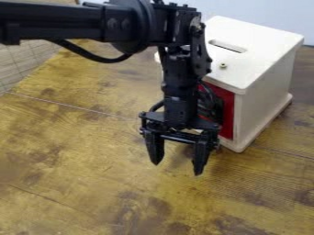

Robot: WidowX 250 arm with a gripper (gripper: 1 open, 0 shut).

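My black gripper (pixel 177 158) hangs low over the yellow-brown wooden table (pixel 73 174), pointing down with its two fingers apart and nothing seen between them. It is in front of a white wooden box (pixel 263 83) that has a slot and a small knob on its sloped top. A red panel (pixel 225 114) on the box's near side is partly hidden behind my arm and wrist.
The table is clear to the left and front of the gripper. A tiled floor (pixel 18 66) shows past the left edge, and a pale surface lies behind the box at the top right.
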